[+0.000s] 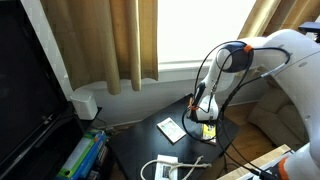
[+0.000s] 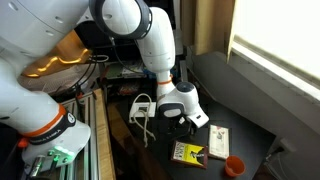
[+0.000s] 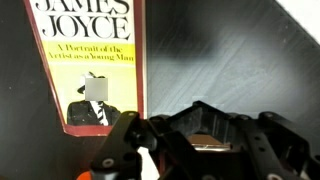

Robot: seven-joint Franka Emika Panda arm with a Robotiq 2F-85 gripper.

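A paperback with a yellow and orange cover and the words JAMES JOYCE [image 3: 95, 65] lies flat on the dark table, at the left of the wrist view. In exterior view 2 the same book [image 2: 190, 153] is in front of the arm. My gripper is shut at the bottom of the wrist view, to the right of the book, with nothing visible between its fingers. Its fingertips are hard to make out in both exterior views.
A pale book [image 2: 218, 140] lies beside the yellow one, and an orange cup [image 2: 235, 167] stands near them. A white power strip [image 1: 166, 167] with a loose cable rests at the table's front. Bare dark tabletop [image 1: 142, 145] shows to the left in exterior view 1.
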